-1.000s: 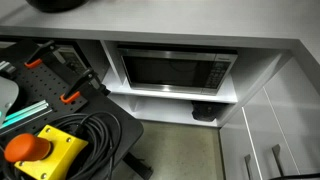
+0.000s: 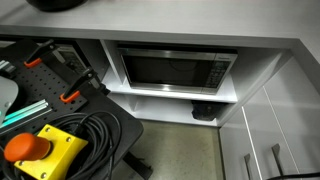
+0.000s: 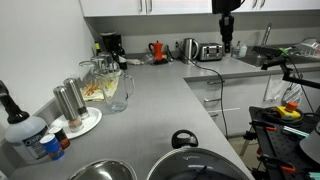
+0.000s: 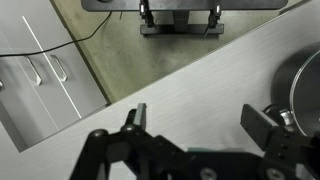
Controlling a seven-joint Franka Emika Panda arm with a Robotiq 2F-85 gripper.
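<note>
My gripper stands open over the grey countertop (image 4: pixel 180 95), its dark fingers well apart and nothing seen between them. In the second exterior view the black gripper (image 3: pixel 226 30) hangs high near the top edge, clear of the counter. A steel pot (image 4: pixel 308 92) with a dark knob or handle beside it lies at the right of the wrist view. The second exterior view has a glass lid (image 3: pixel 200 167) with a black rim and a steel bowl or pot (image 3: pixel 105 172) at the near edge.
Glass pitchers (image 3: pixel 117 92), a tray with two grinders (image 3: pixel 82 125), a red moka pot (image 3: pixel 155 50) and a toaster (image 3: pixel 210 51) stand along the counter. Its middle is bare. A microwave (image 2: pixel 175 68) sits on a shelf below. A yellow box with an orange button (image 2: pixel 28 147) rests by coiled cable.
</note>
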